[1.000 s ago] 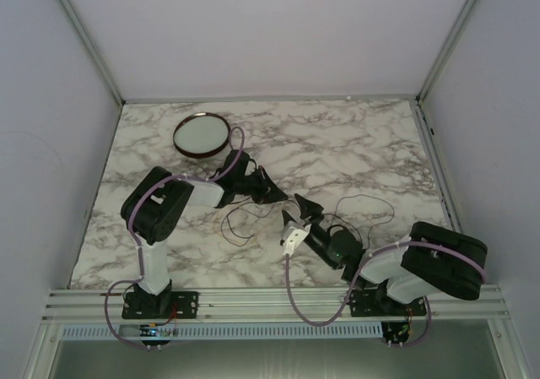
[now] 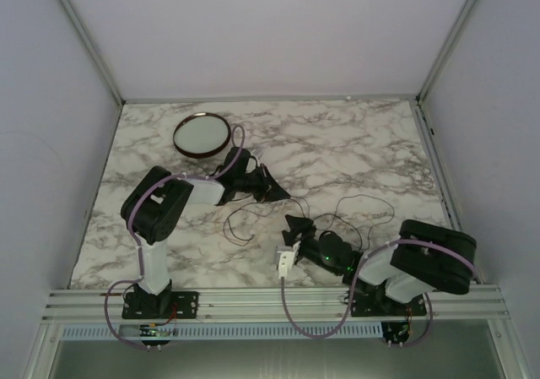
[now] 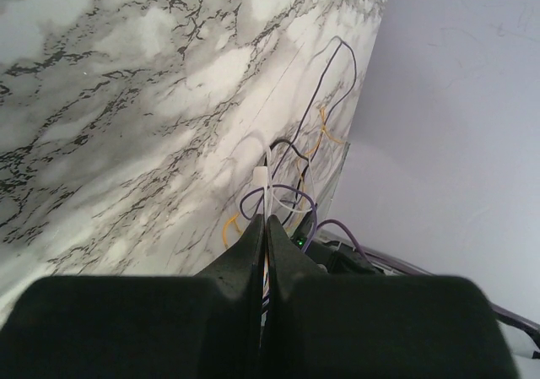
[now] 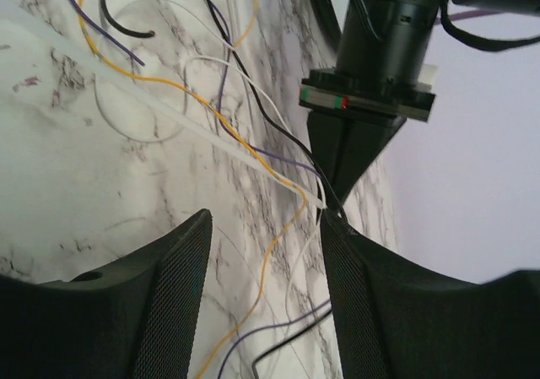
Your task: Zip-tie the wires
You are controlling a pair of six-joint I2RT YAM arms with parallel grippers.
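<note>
A loose bundle of thin wires (image 2: 238, 237) in white, yellow, purple and black lies on the marble table. My left gripper (image 2: 285, 196) is shut over the bundle's middle; in the left wrist view a white strip (image 3: 261, 176) runs up from its fingertips (image 3: 253, 240). In the right wrist view a long pale strip (image 4: 169, 113), likely a zip tie, crosses the wires toward the other gripper. My right gripper stands part open, just below that crossing, with wires seen behind the gap between its fingers. What exactly the left fingertips pinch is hard to tell.
A round white dish with a dark rim (image 2: 201, 134) stands at the back left. The back right of the table is clear. Walls enclose the table, and a metal rail (image 2: 253, 328) runs along the front.
My right gripper has shifted a little back toward the front, away from the left gripper's tips. The left arm is nearly still.
</note>
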